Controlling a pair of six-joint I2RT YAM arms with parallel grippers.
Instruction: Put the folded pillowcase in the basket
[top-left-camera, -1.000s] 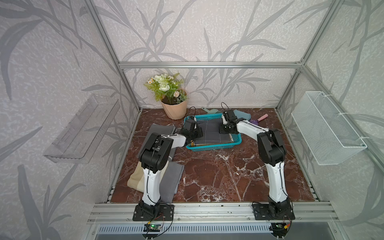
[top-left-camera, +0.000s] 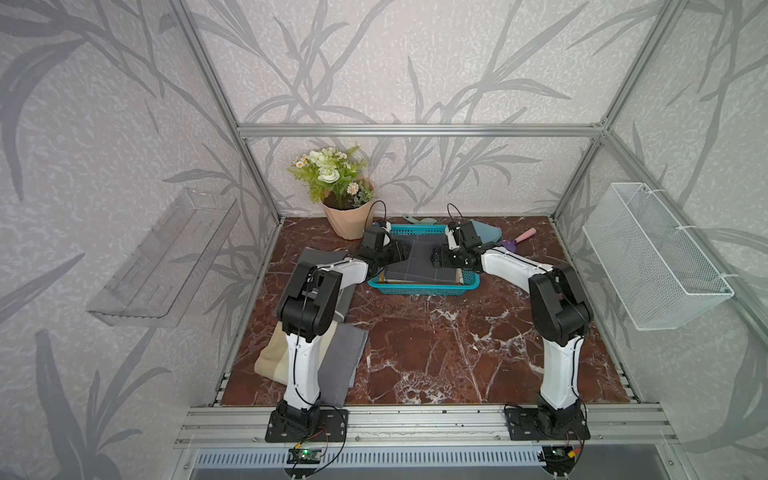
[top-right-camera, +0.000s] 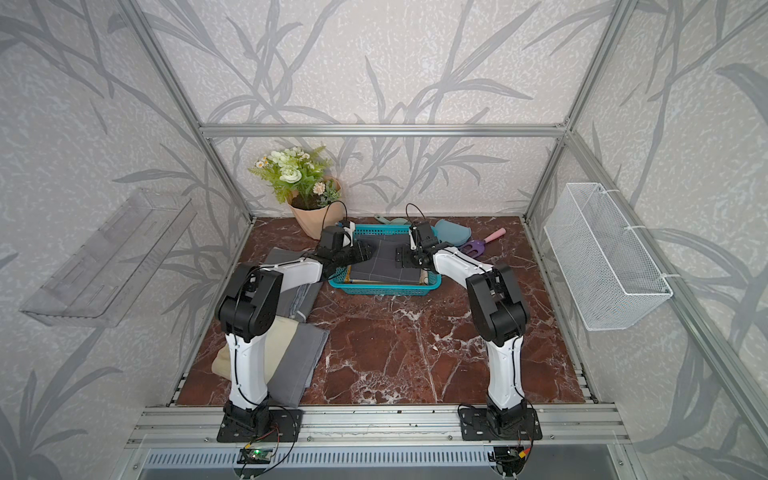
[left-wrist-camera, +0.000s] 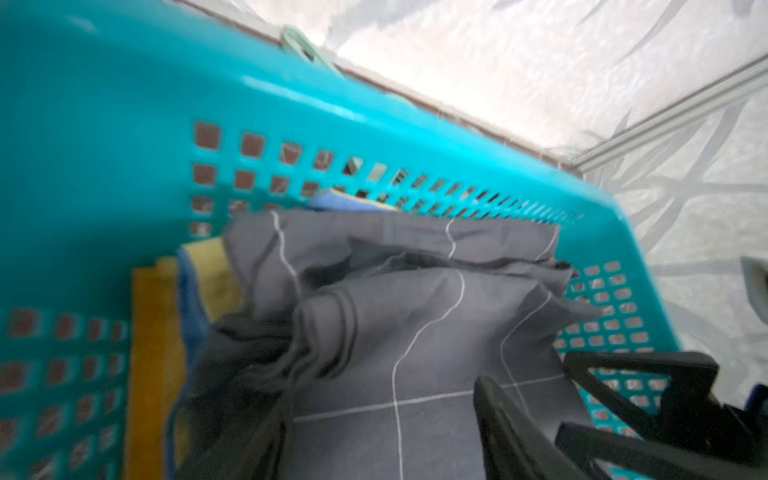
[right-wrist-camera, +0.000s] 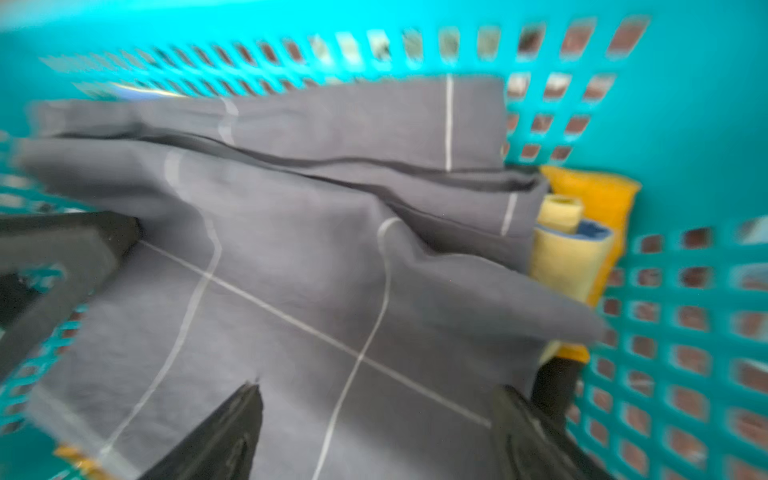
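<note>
A teal perforated basket (top-left-camera: 424, 290) holds folded cloths, topped by a grey one (top-left-camera: 424, 260) with thin white lines, with yellow and blue cloth (right-wrist-camera: 569, 264) at its sides. My left gripper is over the basket's left end, its fingers apart above the grey cloth. My right gripper is over the right end, fingers also apart, with grey cloth below. I cannot tell from the blurred views whether either touches the cloth.
Grey and cream cloths (top-left-camera: 340, 368) lie at the front left. A flower pot (top-left-camera: 348, 220) stands behind left. A pink-handled tool (top-left-camera: 524, 234) and blue item (top-left-camera: 484, 229) lie back right. The front middle is clear.
The basket has shifted slightly back and straightened. My left gripper has moved back with it, and my right arm has moved a little rightward.
</note>
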